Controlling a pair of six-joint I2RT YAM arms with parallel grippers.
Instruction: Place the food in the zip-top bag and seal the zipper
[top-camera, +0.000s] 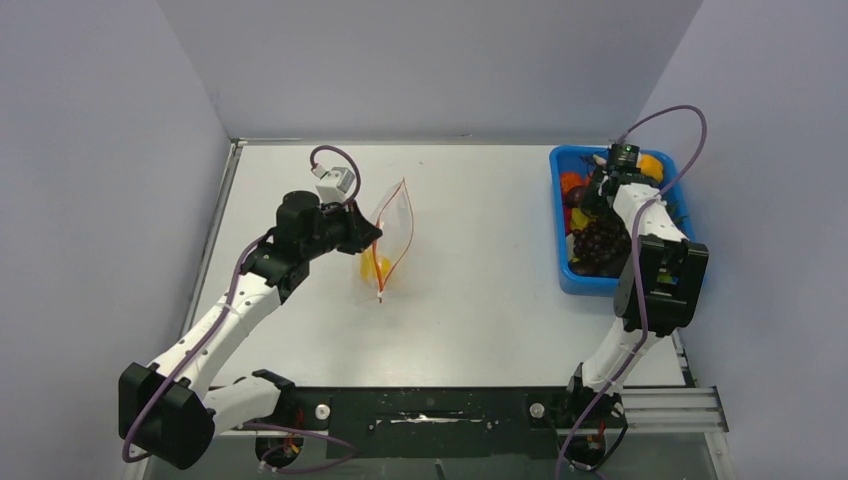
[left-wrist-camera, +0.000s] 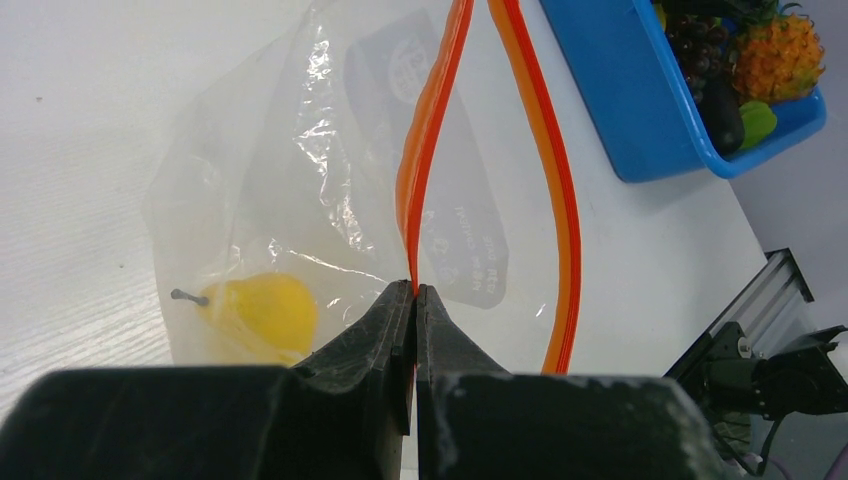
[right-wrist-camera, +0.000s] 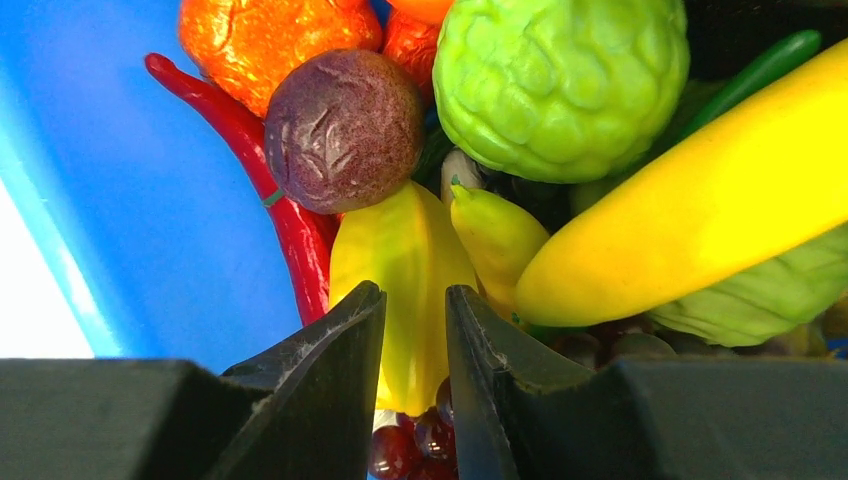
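Note:
A clear zip top bag (left-wrist-camera: 250, 170) with an orange-red zipper edge (left-wrist-camera: 548, 150) stands with its mouth spread on the left half of the table. Inside its lower part lies a yellow food item (left-wrist-camera: 262, 312) with a dark stem. My left gripper is shut on one side of the zipper edge. Over in the blue bin, my right gripper is part open, its fingers (right-wrist-camera: 345, 350) on either side of a yellow ridged fruit (right-wrist-camera: 400, 260). The fruit shows between and beyond the fingertips; whether they touch it cannot be told.
Around that fruit in the blue bin (top-camera: 588, 284) are a red chili (right-wrist-camera: 235, 130), a purple round fruit (right-wrist-camera: 345, 130), a green bumpy fruit (right-wrist-camera: 560, 85), a long yellow one (right-wrist-camera: 690, 190) and dark grapes (top-camera: 598, 240). Mid-table (top-camera: 480, 250) is clear.

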